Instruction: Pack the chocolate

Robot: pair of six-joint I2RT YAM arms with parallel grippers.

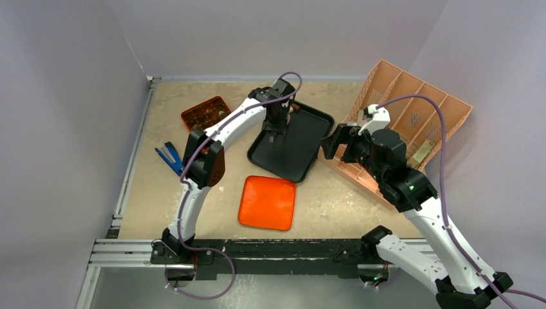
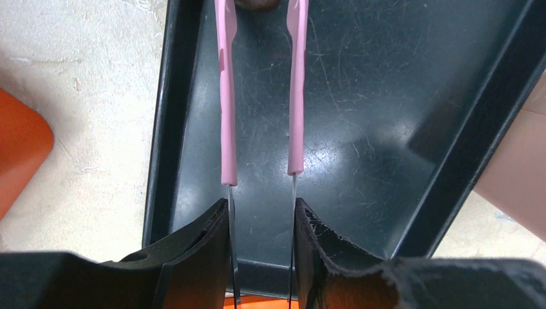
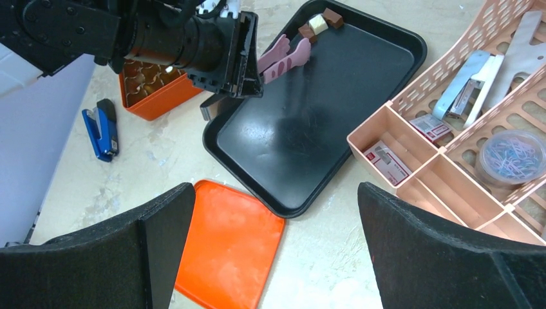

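Brown and white chocolate pieces (image 3: 318, 24) sit at the far end of the black tray (image 3: 264, 141). My left gripper is over that tray holding pink-tipped tongs, their tips part open, around or just beside a brown piece (image 2: 256, 4). An orange chocolate box (image 1: 201, 113) with compartments stands left of the tray. My right gripper (image 1: 334, 143) hangs open over the right side, near the organizer, nothing visible between its fingers.
An empty orange tray (image 1: 266, 203) lies in front. The pink organizer (image 1: 399, 96) with stationery fills the right. A blue stapler (image 3: 100, 132) lies at the left; bare table surrounds the front tray.
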